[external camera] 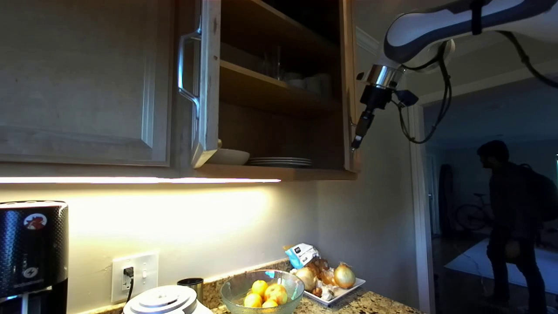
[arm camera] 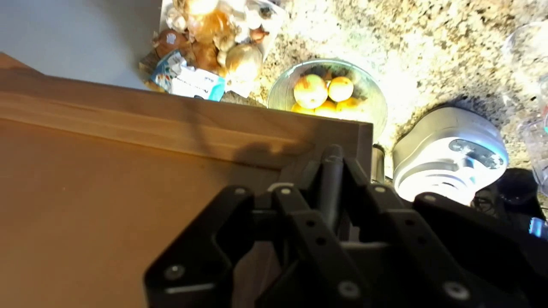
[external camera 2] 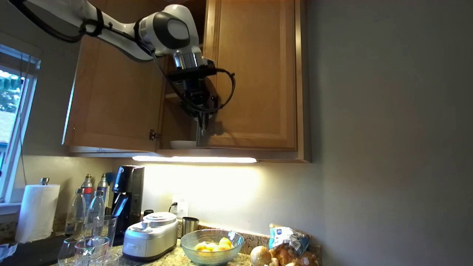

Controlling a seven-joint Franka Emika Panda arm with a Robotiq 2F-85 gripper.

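Observation:
The right wooden cabinet door (external camera 2: pixel 253 75) stands swung out; in exterior view 1 its edge (external camera: pixel 348 94) is seen nearly end-on. My gripper is by the door's lower free corner, shut on the metal door handle (arm camera: pixel 332 185), a grey bar running between its fingers in the wrist view. Exterior view 1 shows the gripper (external camera: pixel 355 145) pointing down beside the door, and exterior view 2 has it (external camera 2: pixel 203 129) at the door's left edge. The fingers hide part of the handle.
Another open door with a metal handle (external camera: pixel 183 68) stands left of the cabinet opening, which holds a white bowl (external camera: pixel 229 156) and stacked plates (external camera: pixel 280 162). On the counter below are a glass fruit bowl (arm camera: pixel 379 100), onions (arm camera: pixel 244 61) and a white appliance (arm camera: pixel 452 149).

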